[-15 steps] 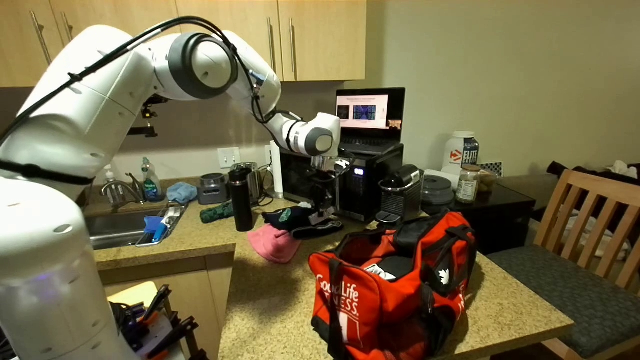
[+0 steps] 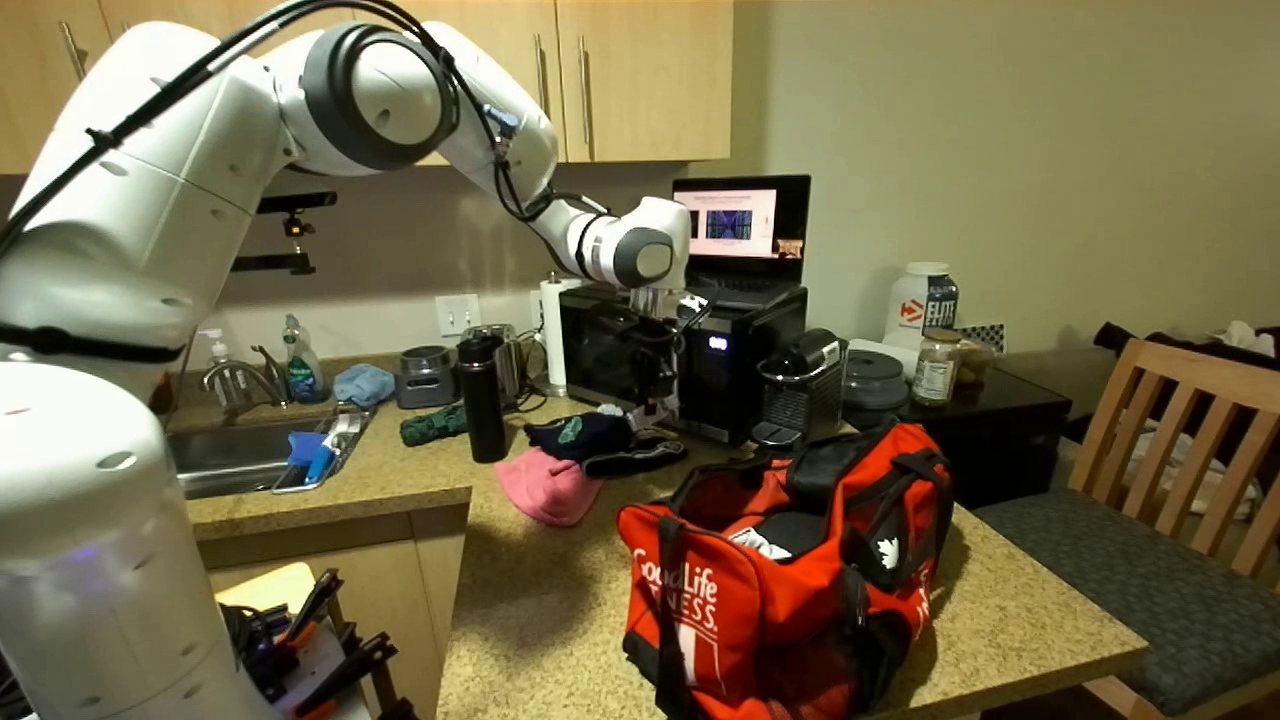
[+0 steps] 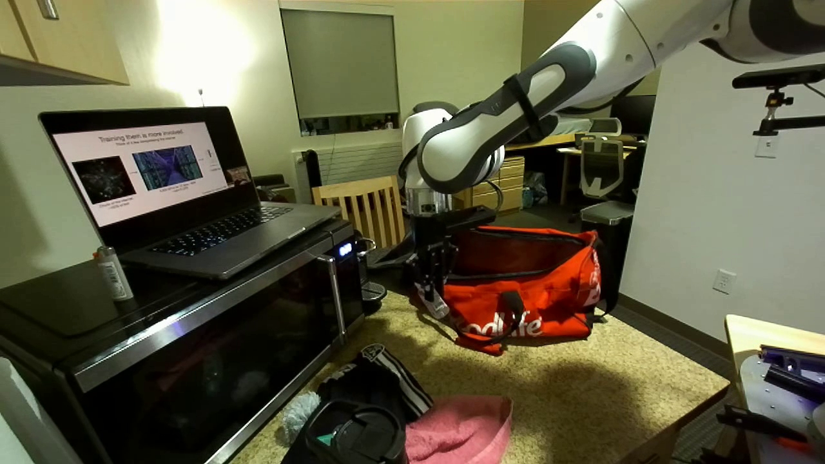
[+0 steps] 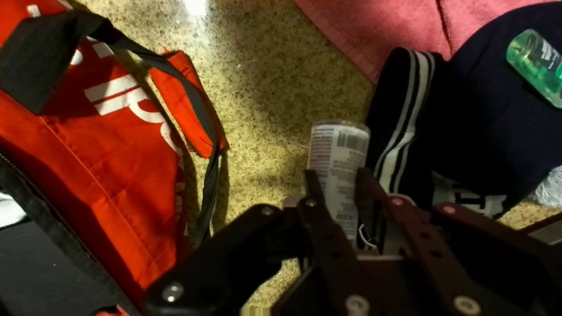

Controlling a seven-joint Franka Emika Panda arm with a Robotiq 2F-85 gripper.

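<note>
Held between the fingers is a small clear-and-white labelled bottle (image 4: 341,150), with a barcode showing at its end in the wrist view. My gripper is shut on it, above the counter beside the dark knit hat (image 4: 474,116). The same bottle (image 3: 433,303) shows as a pale shape below the gripper (image 3: 434,286) in exterior view 2. An open red gym bag (image 2: 720,576) stands on the counter, nearer the camera than the gripper (image 2: 654,406) in exterior view 1. A pink cloth (image 2: 548,486) lies by the hat, and a green bottle (image 4: 537,66) rests on the hat.
A tall black tumbler (image 2: 482,402) stands left of the cloths. Behind them are the microwave (image 3: 209,371) with a laptop (image 3: 224,224) on top and a coffee machine (image 2: 801,384). The bag's strap (image 4: 205,195) trails on the counter. Bare counter (image 2: 528,612) lies left of the bag.
My arm has risen a little and shifted slightly right in exterior view 1, the bottle still in the gripper. The bag and cloths have stayed in place.
</note>
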